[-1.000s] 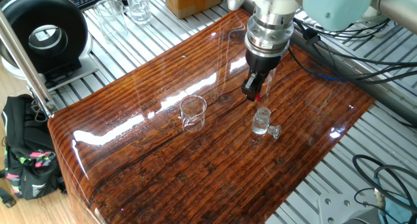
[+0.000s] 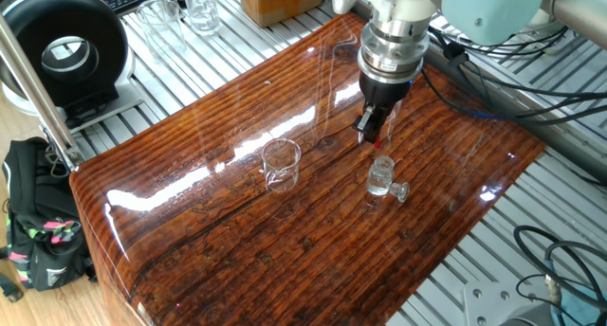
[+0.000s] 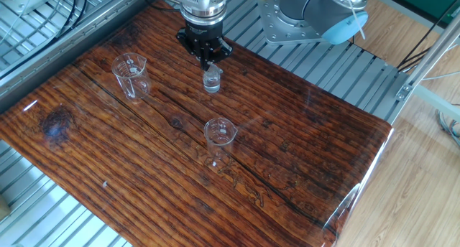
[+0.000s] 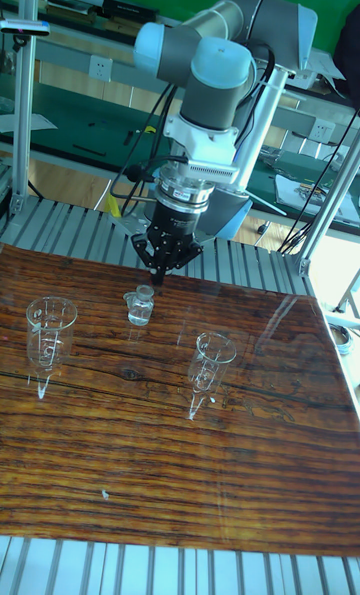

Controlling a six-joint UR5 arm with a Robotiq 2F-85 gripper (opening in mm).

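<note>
A small clear glass bottle (image 2: 379,180) stands upright on the glossy wooden table (image 2: 218,241), with clear liquid in it. Its glass stopper (image 2: 400,191) appears to lie right beside it. My gripper (image 3: 206,63) hangs over the table close to the bottle (image 3: 211,82), fingertips together. In the view facing the robot, the gripper (image 4: 158,276) is shut, up and to the right of the bottle (image 4: 140,309); nothing shows between its fingers. A gap separates tips and bottle in exterior view 1, where the gripper (image 2: 368,136) appears above it.
Two clear beakers stand on the table: one beaker (image 3: 131,78) to one side of the bottle, another beaker (image 3: 220,136) on the other side, farther from the robot. Free wood surrounds them. More glassware (image 2: 161,27) and a cardboard box (image 2: 280,1) are off the table.
The arm and the glassware keep their places. Only the fingers look different: their outline at the tips has changed between about a second ago and now.
</note>
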